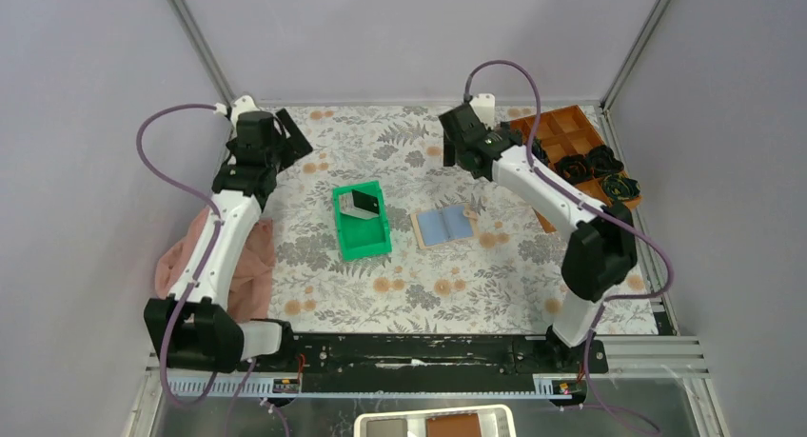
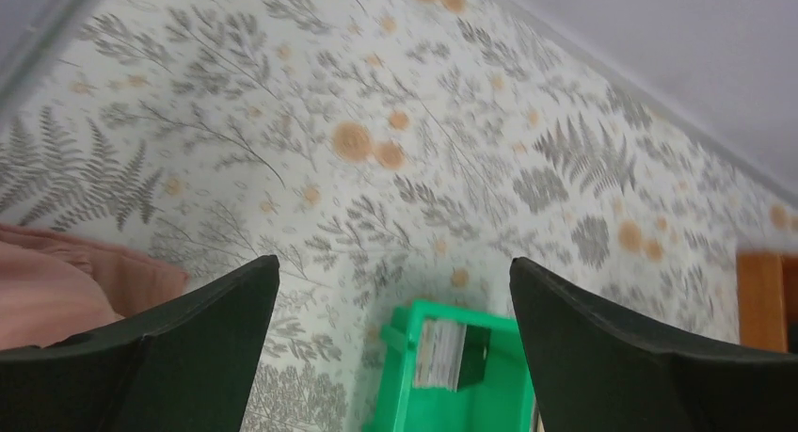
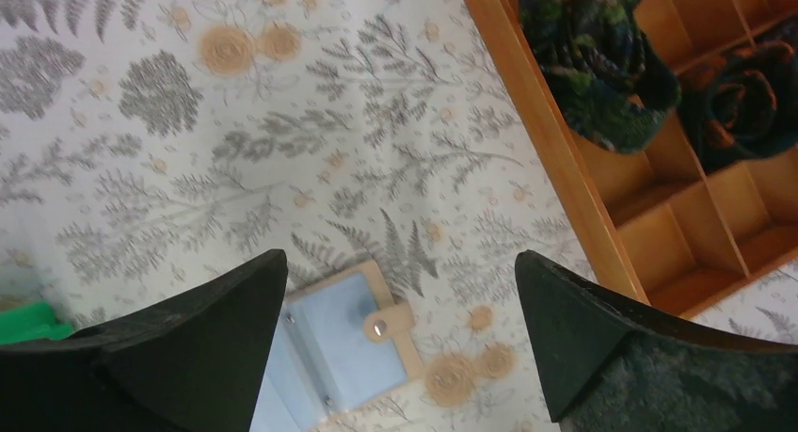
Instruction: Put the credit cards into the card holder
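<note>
A green tray [image 1: 362, 237] left of the table's middle holds a pale stack of cards with a dark side [image 1: 359, 204], also seen in the left wrist view [image 2: 438, 352]. To its right lies an open card holder [image 1: 444, 226] with blue sleeves and a tan border, partly visible in the right wrist view [image 3: 353, 333]. My left gripper is open above the table at the back left, nothing between its fingers. My right gripper is open at the back right, above and behind the holder, also empty.
A pink cloth [image 1: 219, 266] lies at the left. A wooden compartment box [image 1: 571, 128] holding dark coiled items fills the back right. The table's back middle and front middle are clear. Rails and walls border the table.
</note>
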